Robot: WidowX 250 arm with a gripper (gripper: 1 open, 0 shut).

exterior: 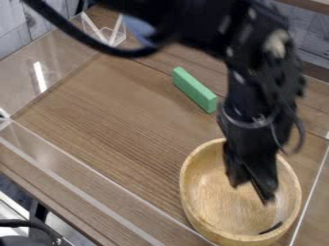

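My gripper (257,173) hangs over the upper part of a large round wooden bowl (209,192) at the lower right; it is blurred, and whether its fingers hold anything cannot be seen. A small dark, thin object (271,227) lies in the bowl's lower right. A green block (194,88) lies on the table behind the arm, left of the gripper.
The wooden table (90,115) is clear across the left and middle. A white wire-like holder (110,24) stands at the back left. A wall borders the table at the back right.
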